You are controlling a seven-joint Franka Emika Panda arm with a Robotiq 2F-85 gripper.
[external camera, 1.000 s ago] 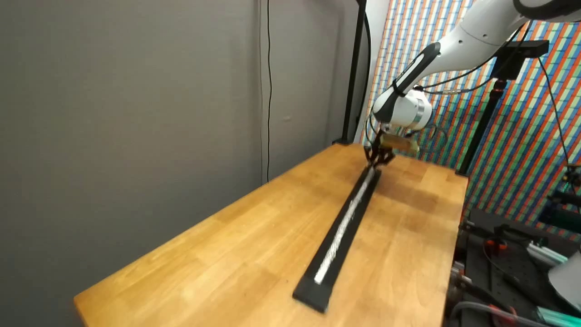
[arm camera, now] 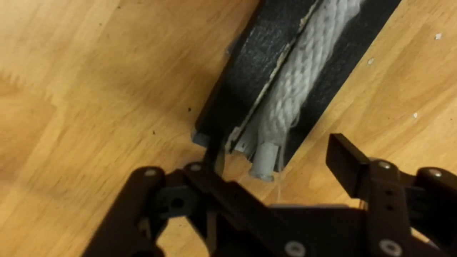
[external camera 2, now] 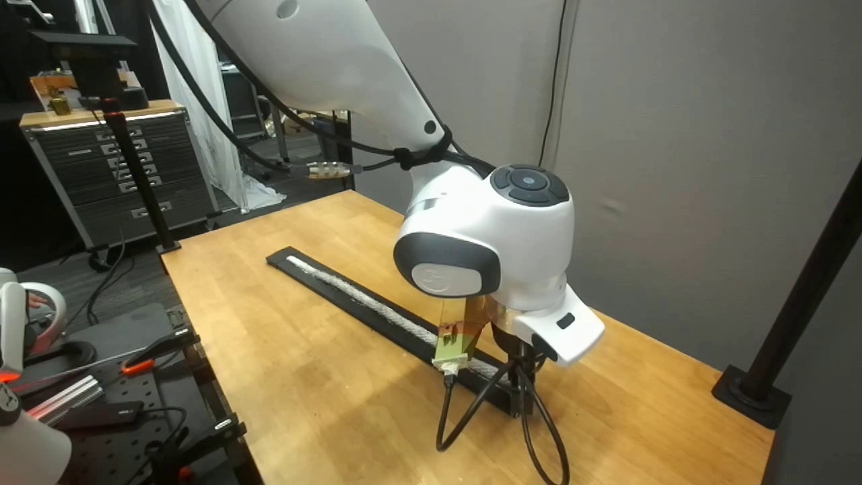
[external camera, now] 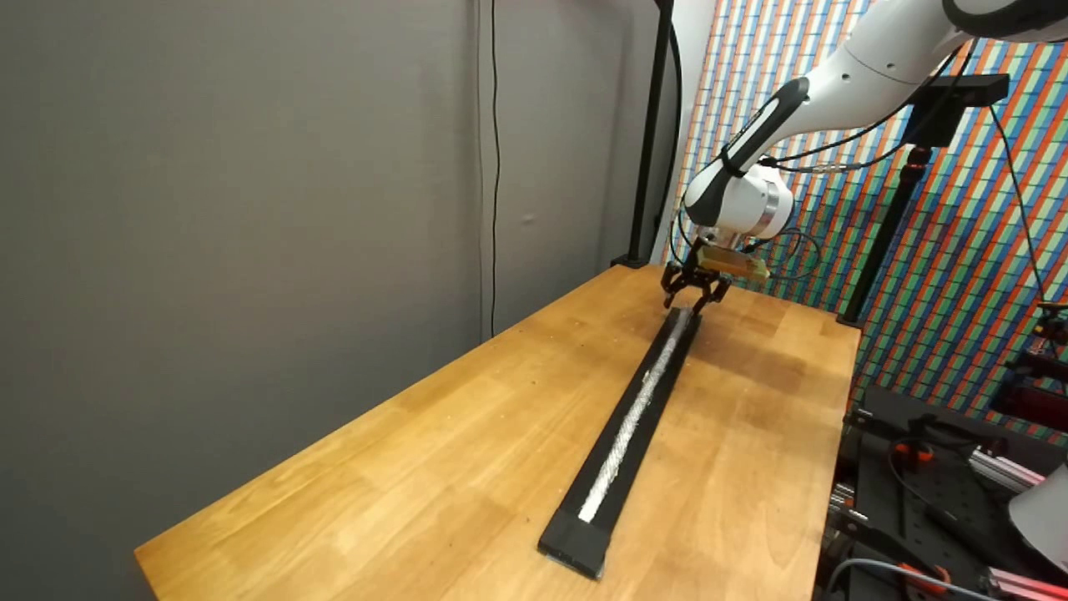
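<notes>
A white braided rope (external camera: 628, 431) lies along the groove of a long black channel (external camera: 651, 426) on the wooden table. Up close in the wrist view, the rope (arm camera: 295, 81) ends in a grey capped tip (arm camera: 264, 162) that pokes just past the channel's end. My gripper stands open around that tip. Its left finger (arm camera: 214, 156) is close by the channel's end wall; whether they touch I cannot tell. The right finger (arm camera: 345, 165) is clear of both rope and channel. In exterior view 2 the wrist and its cables hide most of the gripper.
Bare wooden tabletop (external camera: 400, 471) lies on both sides of the channel. A grey partition (external camera: 300, 200) borders one long side. Black posts (external camera 2: 764, 347) stand at the table's edges. A loose cable loop (external camera 2: 557, 440) hangs from the wrist near the table.
The gripper's fingers have spread apart at the rope's end. The arm has hardly moved, and the rope and channel look to be in the same place.
</notes>
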